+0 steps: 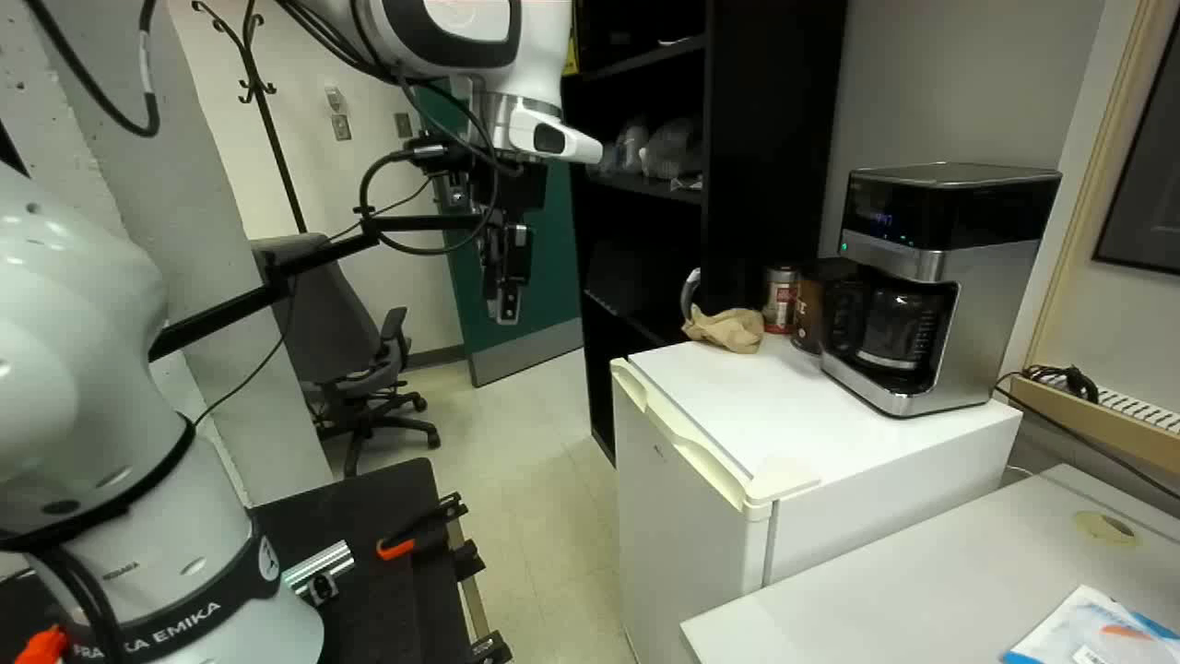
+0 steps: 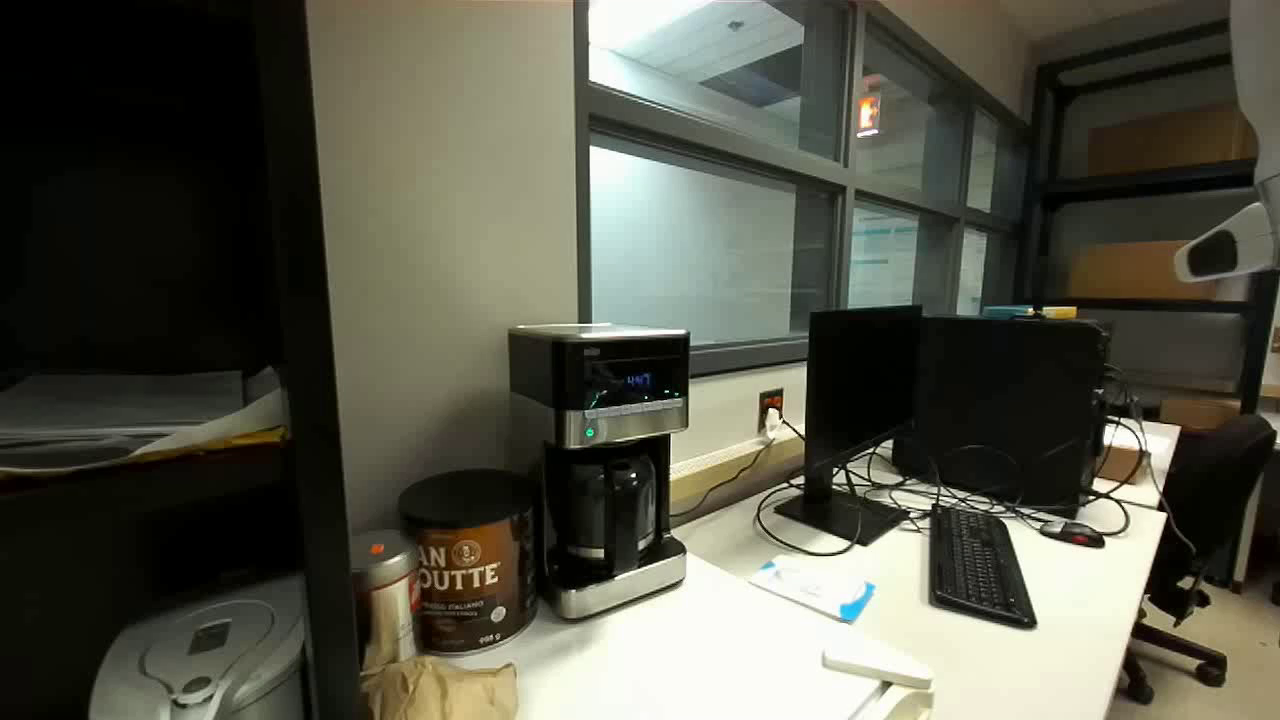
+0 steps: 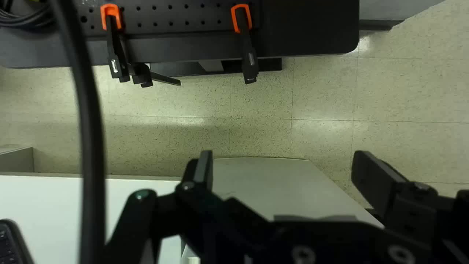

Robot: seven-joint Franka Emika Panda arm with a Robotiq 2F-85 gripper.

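Observation:
High above the floor, left of the white mini fridge (image 1: 708, 443), hangs my gripper (image 1: 506, 310), pointing down. From the wrist, its fingers are wide apart with nothing between them, so the gripper is open. On the fridge top stands a silver and black coffee maker (image 1: 940, 288) with its glass carafe (image 2: 606, 510) seated inside and its display lit. Beside it are a brown coffee can (image 2: 468, 564), a smaller silver and red can (image 1: 780, 299) and a crumpled tan bag (image 1: 725, 328). All of these sit well away from my fingers.
A black shelf (image 1: 763, 144) rises behind the fridge. The white desk (image 1: 863, 598) adjoins it, carrying a packet (image 2: 816, 588), keyboard (image 2: 978, 564) and monitor (image 2: 864, 396). Clamps with orange grips line my black base table (image 3: 303, 30). Open floor (image 3: 263, 101) lies between table and fridge.

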